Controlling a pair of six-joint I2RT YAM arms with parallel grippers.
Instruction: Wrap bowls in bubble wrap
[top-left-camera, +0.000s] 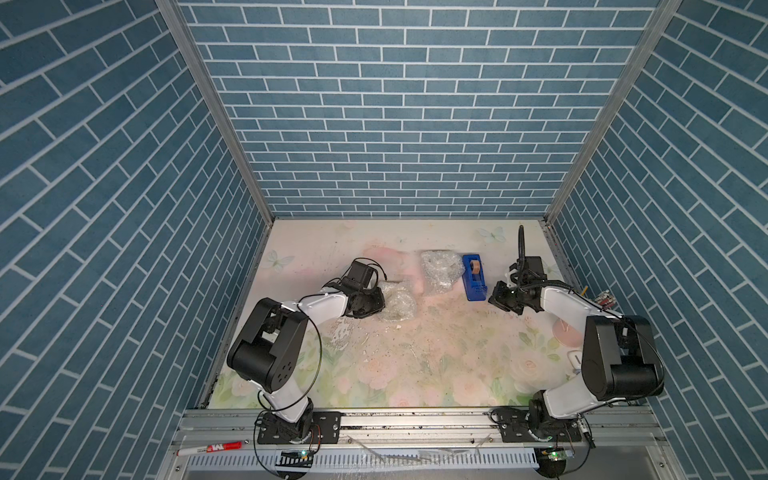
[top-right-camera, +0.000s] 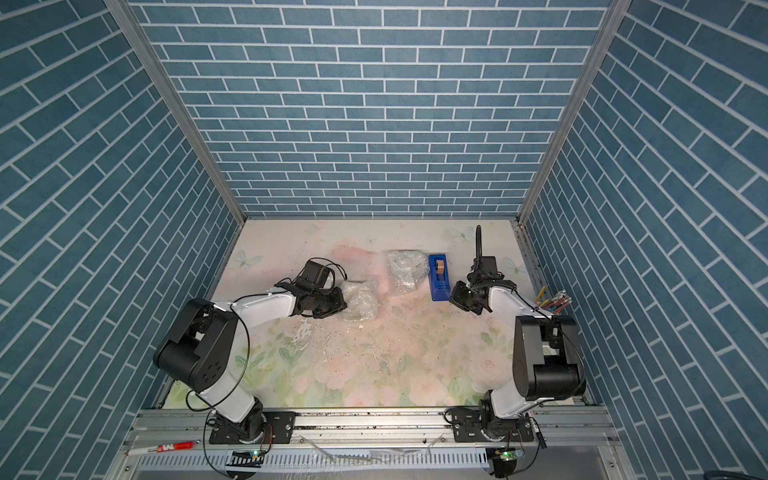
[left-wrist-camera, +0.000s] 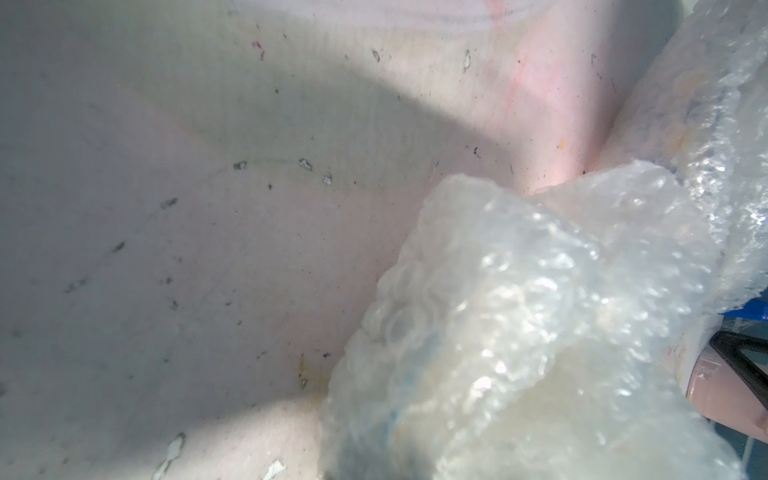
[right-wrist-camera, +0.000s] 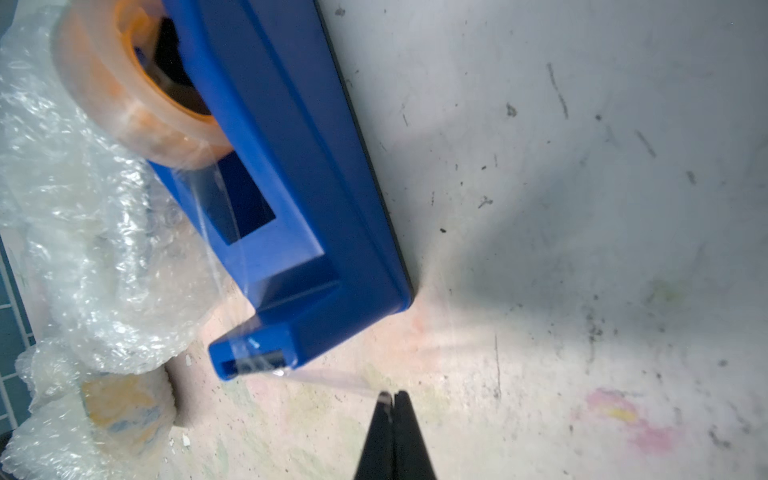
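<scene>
A bubble-wrapped bowl (top-left-camera: 399, 302) sits left of centre on the table, its coloured side (right-wrist-camera: 128, 404) partly uncovered in the right wrist view. My left gripper (top-left-camera: 379, 303) is at its left side, shut on the bubble wrap (left-wrist-camera: 512, 320), which hides the fingers in the left wrist view. Farther back is another bubble-wrapped bundle (top-left-camera: 441, 270). Beside it stands the blue tape dispenser (right-wrist-camera: 296, 168) with its tape roll (right-wrist-camera: 128, 88). A clear tape strip (right-wrist-camera: 336, 381) runs from the dispenser's cutter to my right gripper, which is shut on the strip's end.
White scraps (top-left-camera: 341, 332) lie in front of the left gripper. Pens or similar sticks (top-right-camera: 556, 301) stand at the right edge, by the right arm. The front middle of the table is mostly clear, with small specks.
</scene>
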